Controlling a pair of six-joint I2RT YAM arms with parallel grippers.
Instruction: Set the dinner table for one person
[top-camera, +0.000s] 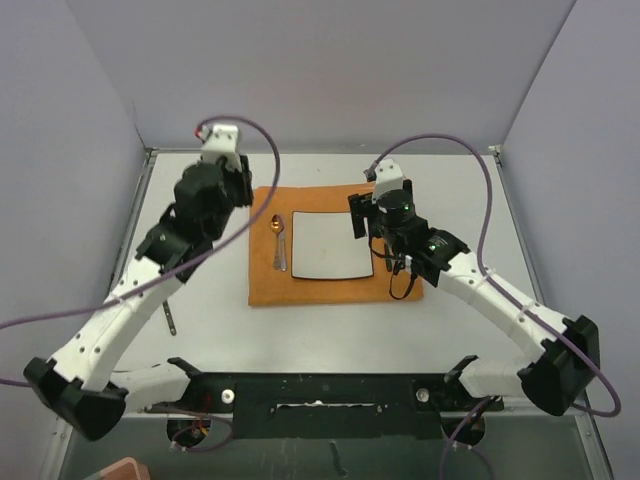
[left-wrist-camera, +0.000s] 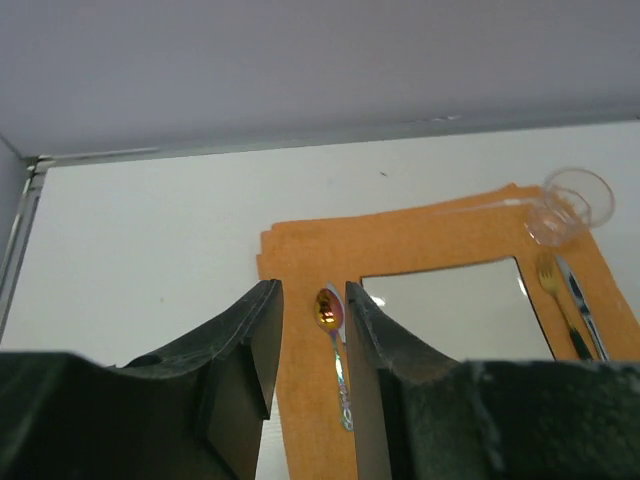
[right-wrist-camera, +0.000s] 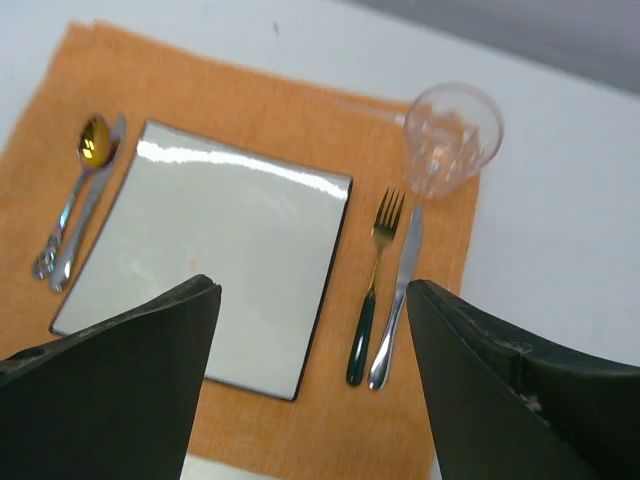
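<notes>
An orange placemat (top-camera: 320, 295) carries a white square plate (top-camera: 330, 250), with a gold-bowled spoon (right-wrist-camera: 92, 143) and a knife (right-wrist-camera: 85, 225) on its left, and a fork (right-wrist-camera: 367, 310) and second knife (right-wrist-camera: 400, 300) on its right. A clear glass (right-wrist-camera: 450, 140) stands at the mat's back right corner. My left gripper is raised at the left, blurred in the top view, its fingers slightly apart and empty. My right gripper hangs over the mat's right part, open with nothing between its fingers.
White table surrounds the mat, bare but for a dark thin utensil on the left, bounded by grey walls at back and sides. An orange bin (top-camera: 125, 470) sits at the bottom left, off the table.
</notes>
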